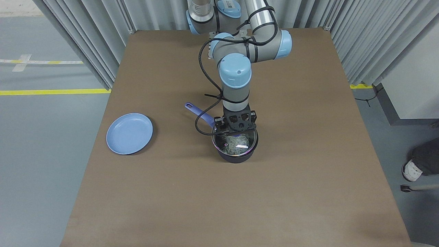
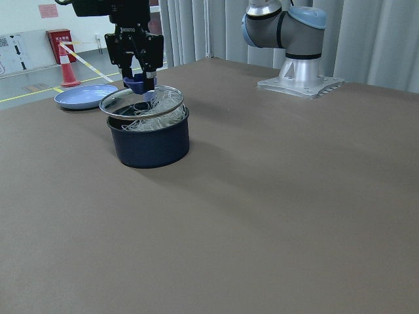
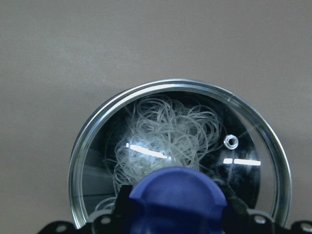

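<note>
A dark pot [image 2: 148,147] with a blue handle [image 1: 198,109] holds pale noodle-like strands [image 3: 170,131]. A glass lid [image 1: 234,148] with a steel rim is over the pot, slightly tilted in the left view. My gripper [image 2: 139,69] is shut on the lid's blue knob [image 3: 178,197] directly above the pot. In the front view the gripper hides the back of the lid.
A blue plate [image 1: 129,133] lies on the brown table [image 1: 230,197] to the left of the pot. The base of my own arm [image 2: 298,62] stands at the back. The front and right of the table are clear.
</note>
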